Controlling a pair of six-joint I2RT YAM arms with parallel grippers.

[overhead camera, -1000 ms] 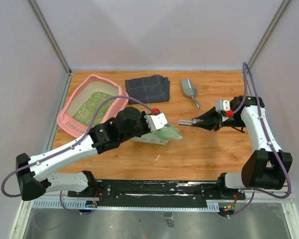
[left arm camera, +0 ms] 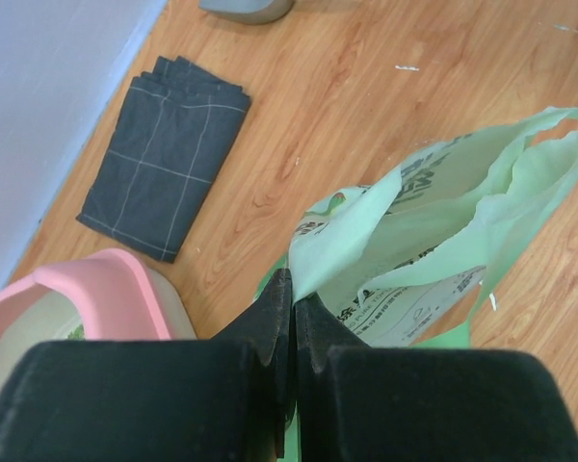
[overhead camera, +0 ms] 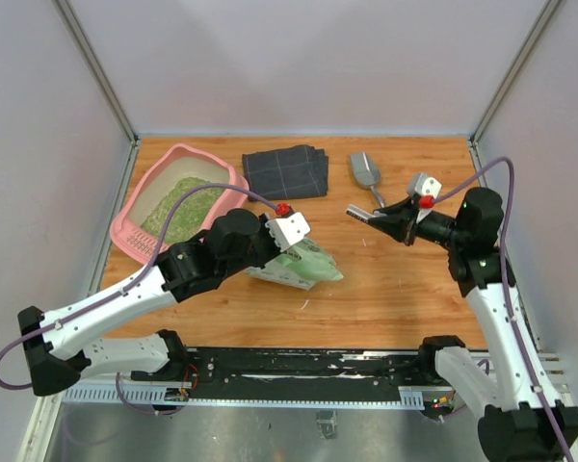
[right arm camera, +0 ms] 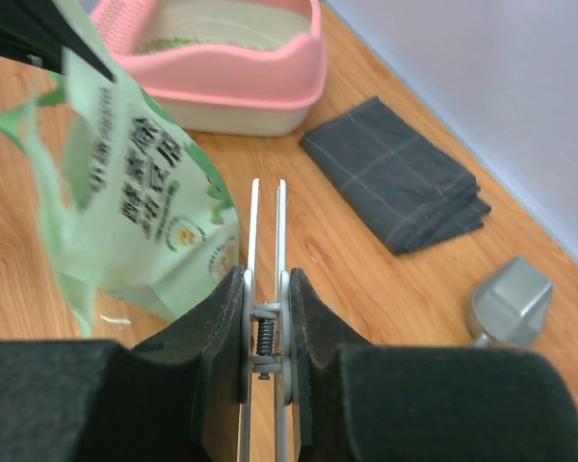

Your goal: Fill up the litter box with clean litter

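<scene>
The pink-rimmed litter box [overhead camera: 125, 236] stands at the left, with green litter [overhead camera: 178, 207] spread over its floor. A pale green litter bag [overhead camera: 313, 262] sits near the middle of the table, its torn-looking top flaps [left arm camera: 511, 192] hanging loose toward the right. My left gripper is shut on the upper edge of the bag's plastic. To the right of the bag, clear of it, my right gripper is shut on a slim silver tool [right arm camera: 254, 226]. That tool has two long prongs and a small spring, like spring scissors.
A folded dark checked cloth [overhead camera: 285, 171] lies at the back, beside the box. Right of the cloth rests a grey scoop [overhead camera: 364, 171]. Small white scraps [left arm camera: 407, 67] lie on the wood. The table's right front is clear.
With the silver tool, my right gripper went toward the back of the table. My left gripper shifted slightly left, still on the bag.
</scene>
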